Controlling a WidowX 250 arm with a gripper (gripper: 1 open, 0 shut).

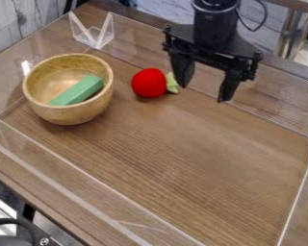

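Note:
My black gripper (202, 77) hangs over the upper middle of the wooden table (183, 178), its two fingers apart and pointing down, with nothing seen between them. A red ball-like object (149, 83) with a small pale green piece behind it lies just left of the gripper. At the left stands a wooden bowl (51, 108) holding a green oblong item (80, 88).
A clear wire-like or plastic item (92, 29) lies at the top left near the table's edge. Black cables hang at the bottom left. The lower middle and right of the table are bare.

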